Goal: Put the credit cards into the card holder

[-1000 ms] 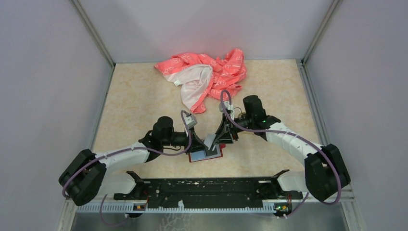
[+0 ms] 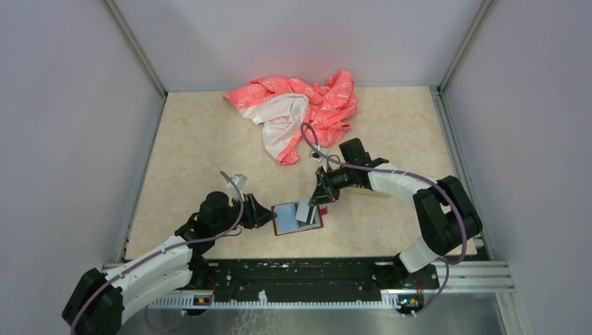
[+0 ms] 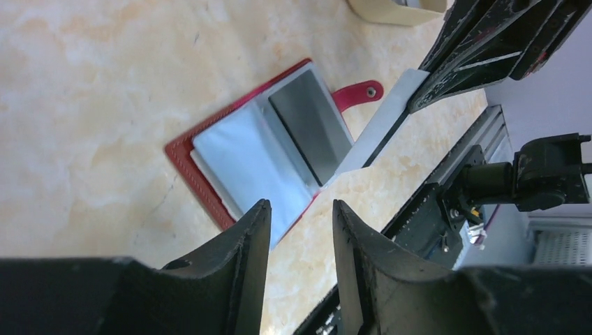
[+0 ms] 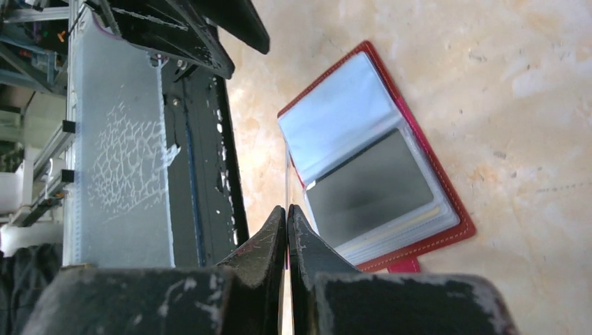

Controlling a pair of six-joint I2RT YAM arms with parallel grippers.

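The red-edged card holder [image 2: 285,229] lies opened flat on the table, with pale sleeves and a dark grey panel [image 3: 311,120] visible. A thin card [image 3: 382,123], white on its face with a dark strip along one edge, slants above the holder. My right gripper is shut on this card, which appears nearly edge-on in the right wrist view. Over on the holder's left side, my left gripper stands open with nothing between its fingers.
A cream container [image 3: 399,10] is partly seen beyond the holder in the left wrist view. Crumpled pink-and-white cloth [image 2: 314,105] lies at the back. A dark rail [image 2: 300,276] borders the front edge. The table's left and right areas are mostly clear.
The left gripper was shut on the card; it has let go, opened and backed off leftward. The right gripper went from open around the card to shut on it, shifting slightly left.
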